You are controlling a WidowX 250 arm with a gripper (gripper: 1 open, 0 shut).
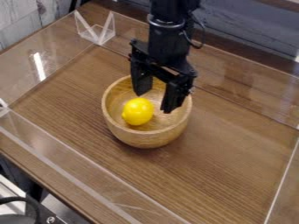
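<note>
A yellow round object (138,111) sits in the left part of a light wooden bowl (149,137) on the wooden table. My dark gripper (159,82) reaches down from the top centre over the back of the bowl. It is open, its two dark fingers spread apart above the bowl's interior, right of and behind the yellow object, with nothing visible between them.
The table (233,166) is clear to the right and at the front. A clear plastic item (98,26) stands at the back left. A dark cable (26,206) lies at the lower left edge.
</note>
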